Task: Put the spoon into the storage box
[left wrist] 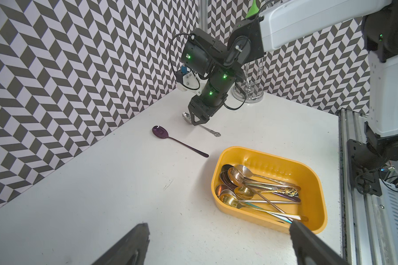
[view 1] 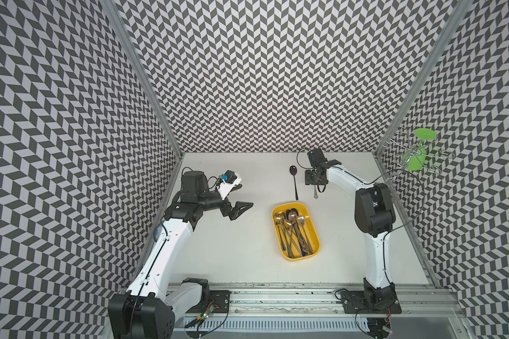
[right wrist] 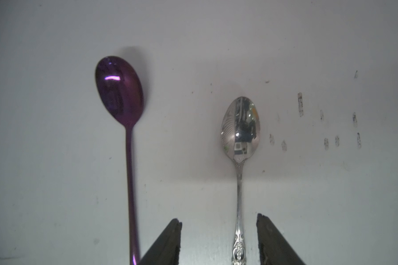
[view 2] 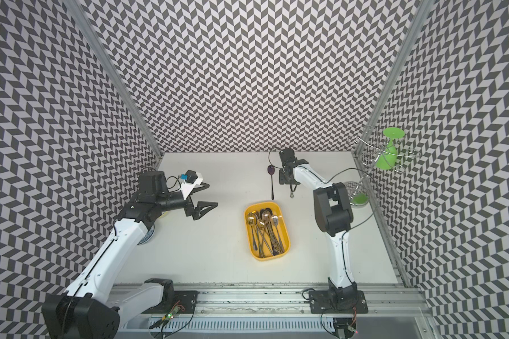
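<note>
A silver spoon (right wrist: 240,132) and a purple spoon (right wrist: 129,163) lie apart on the white table, bowls towards the back wall. My right gripper is open over the silver spoon, whose ornate handle runs between its fingers, nearer the right one; neither appears to touch it. From above, the right arm hides most of that spoon and only its handle end shows. The yellow storage box (view 1: 314,226), in front of both spoons, holds a pile of several spoons. Off to the left, my left gripper (view 1: 246,196) hangs open and empty.
At the right edge stands a wire rack with green pieces (view 2: 386,158). A blue-patterned dish (view 2: 147,235) is partly hidden behind the left arm. Bare table lies between the left gripper and the box.
</note>
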